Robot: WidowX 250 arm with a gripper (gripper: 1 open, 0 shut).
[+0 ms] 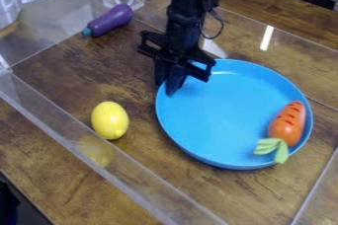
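Observation:
My black gripper [172,71] is low over the left rim of a round blue plate [224,115], its fingertips near or on the rim; whether anything is between them is hard to see. An orange toy carrot [288,123] with green leaves lies at the plate's right side. A yellow toy lemon [110,119] sits on the wood to the plate's left, and a purple toy eggplant [109,21] lies at the back left.
The wooden surface [66,76] is clear between the eggplant and the lemon. A clear plastic edge runs along the left and lower left.

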